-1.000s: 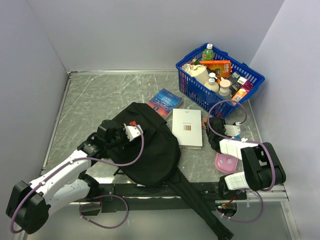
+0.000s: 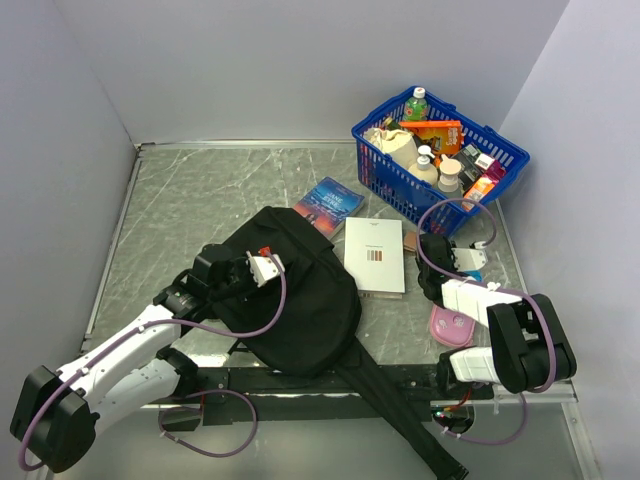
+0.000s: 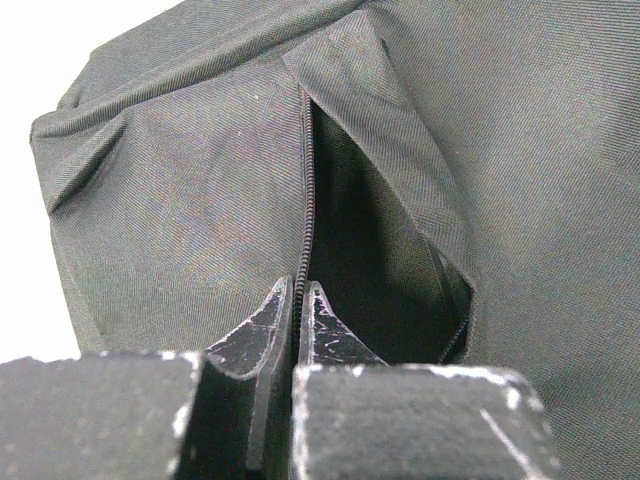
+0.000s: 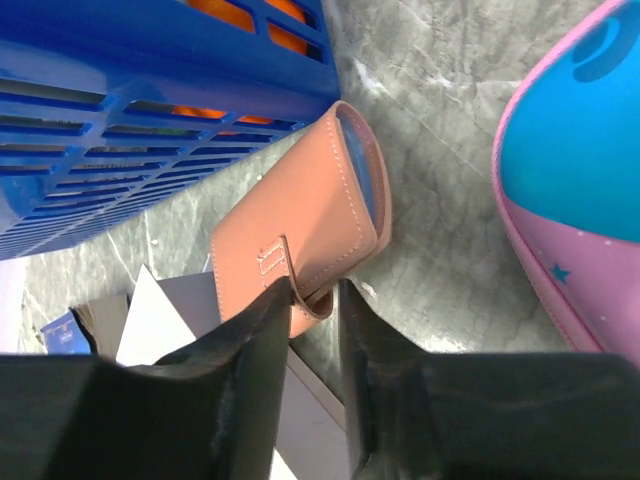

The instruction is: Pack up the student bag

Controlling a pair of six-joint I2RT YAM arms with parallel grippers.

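Note:
The black bag (image 2: 310, 320) lies left of centre. My left gripper (image 2: 262, 270) is over it, and in the left wrist view its fingertips (image 3: 260, 330) are shut on the zipper edge (image 3: 306, 180) beside an open pocket. A tan leather wallet (image 4: 280, 210) lies between the blue basket and a pink case (image 2: 452, 325). My right gripper is at the wallet's near end with its fingertips slightly apart, at its strap; whether it grips is unclear. A white book (image 2: 373, 250) and a blue book (image 2: 325, 203) lie right of and behind the bag.
The blue basket (image 2: 385, 175), full of bottles and packages, stands at the back right against the walls. Bare table (image 2: 180, 190) shows at the back left.
The right arm has shifted slightly right and down in the top view. The left arm has moved very little, staying at the bag.

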